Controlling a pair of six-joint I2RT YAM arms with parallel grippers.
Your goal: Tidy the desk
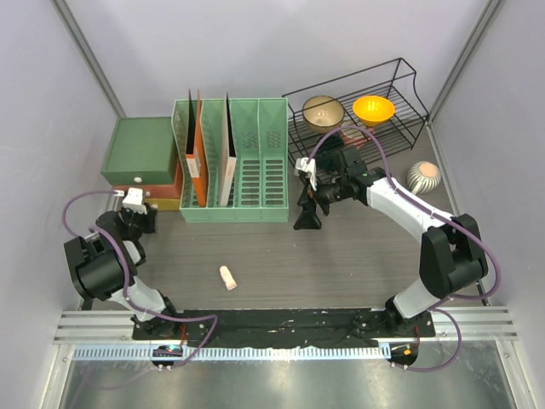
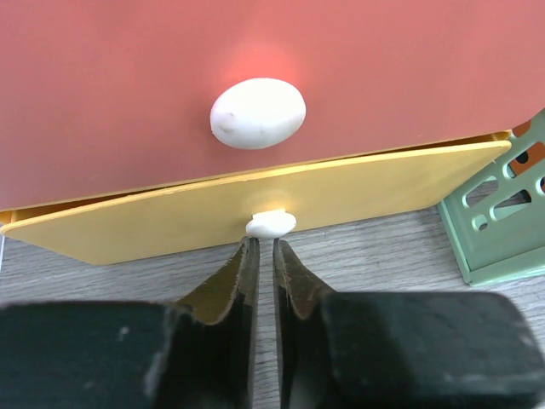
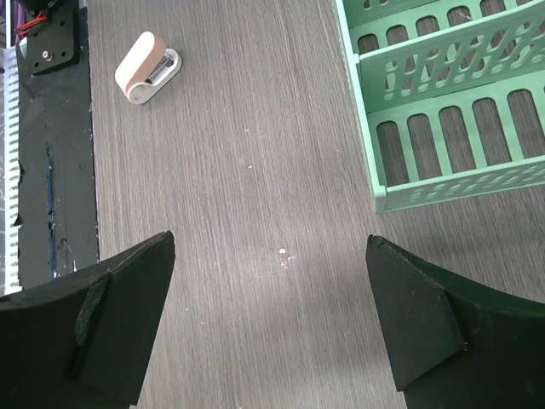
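Note:
A small drawer stack with green top (image 1: pixel 140 149) stands at the back left. In the left wrist view its red drawer (image 2: pixel 383 60) has a white knob (image 2: pixel 257 113), and the yellow bottom drawer (image 2: pixel 392 187) sits slightly out, with a white knob (image 2: pixel 271 223). My left gripper is shut at that lower knob; whether it grips the knob is hard to tell. My right gripper is open over bare desk, right of the green file rack (image 1: pixel 264 213). A pink-and-white stapler (image 3: pixel 136 72) lies at the front middle.
A black wire rack (image 1: pixel 396 123) with a beige bowl (image 1: pixel 324 113) and a yellow bowl (image 1: pixel 374 109) stands at the back right. A striped round object (image 1: pixel 423 177) is at the right. The front middle is mostly clear.

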